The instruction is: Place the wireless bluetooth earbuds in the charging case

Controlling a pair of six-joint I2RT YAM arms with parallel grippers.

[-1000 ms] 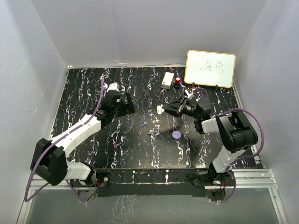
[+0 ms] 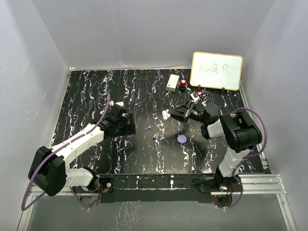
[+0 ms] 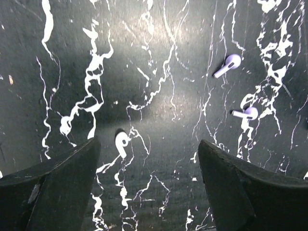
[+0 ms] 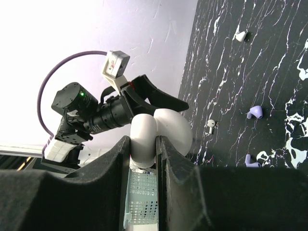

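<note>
The white charging case (image 4: 143, 139) is clamped in my right gripper, its rounded halves showing above the fingers; in the top view the case (image 2: 165, 114) is held over the middle of the table. My left gripper hovers over the left part of the table, fingers wide apart and empty. Below it, nearer the left finger, a white earbud (image 3: 121, 143) lies on the table. Two purple earbuds, one upper (image 3: 227, 65) and one lower (image 3: 246, 113), lie farther right. A small white object (image 4: 240, 36) sits far off, its kind unclear.
A round purple case (image 2: 181, 139) lies in front of the right gripper. Toward the back stand a pale box (image 2: 173, 83), a red-capped bottle (image 2: 182, 84) and a whiteboard (image 2: 215, 70). Bare black marbled tabletop (image 2: 149, 159) stretches along the front.
My left gripper has moved toward the table's front edge over the last second. The right gripper, the white case and the purple earbuds look unmoved.
</note>
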